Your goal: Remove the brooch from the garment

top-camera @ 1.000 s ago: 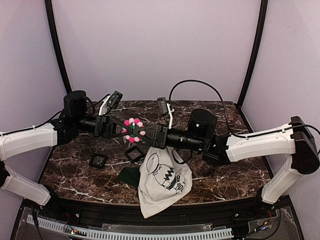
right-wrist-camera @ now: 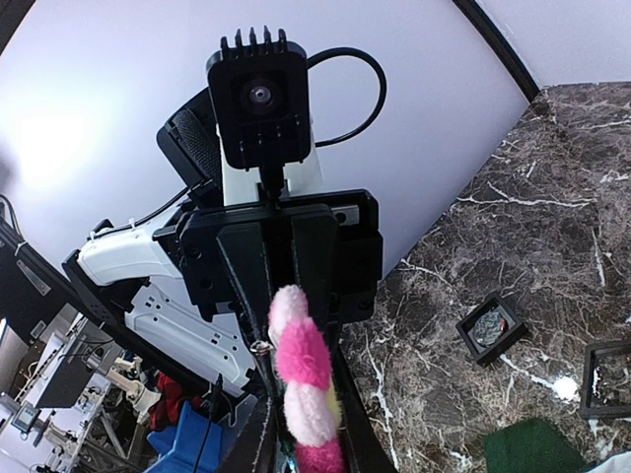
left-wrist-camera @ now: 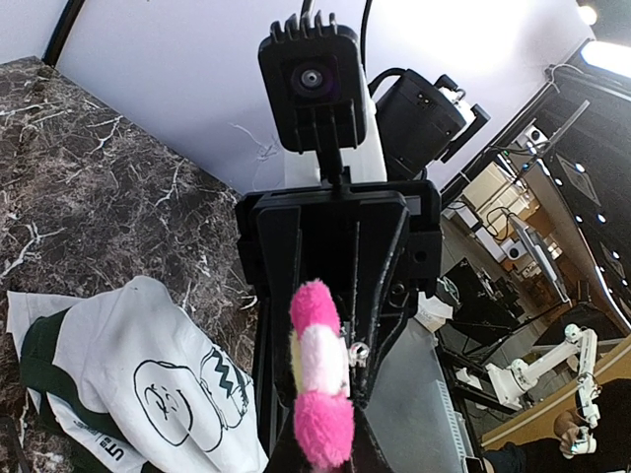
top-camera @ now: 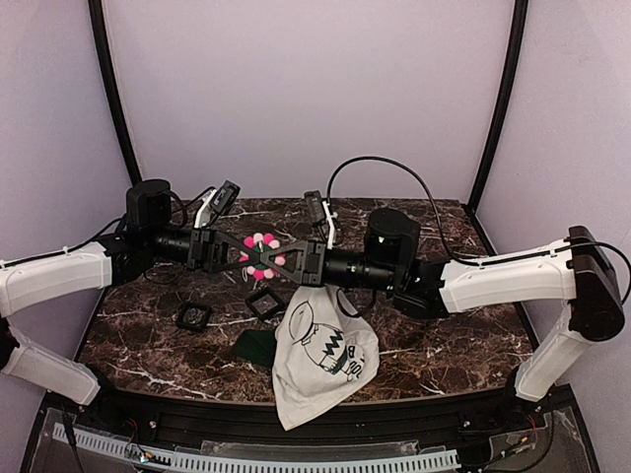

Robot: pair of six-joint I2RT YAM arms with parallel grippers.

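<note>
The brooch (top-camera: 263, 239), a fuzzy pink and white flower, hangs in the air between my two grippers, edge-on in both wrist views. From the left my left gripper (top-camera: 256, 259) is shut on it, and from the right my right gripper (top-camera: 270, 255) is shut on it too. A small metal bit (left-wrist-camera: 359, 354) shows beside the flower in the left wrist view. The white garment (top-camera: 325, 355), printed with cartoon figures and trimmed in dark green (top-camera: 256, 345), lies on the table below. No cloth shows at the brooch. Fingertip contact is partly hidden by the flower.
Two small dark frames or boxes (top-camera: 194, 315) (top-camera: 265, 304) lie on the marbled table (top-camera: 177, 365), left of and behind the garment. The arms face each other closely over the table's middle. Bare table shows at the far right front.
The right gripper has shifted slightly left and up, towards the brooch, over the last second. The left gripper, brooch and garment look nearly unmoved.
</note>
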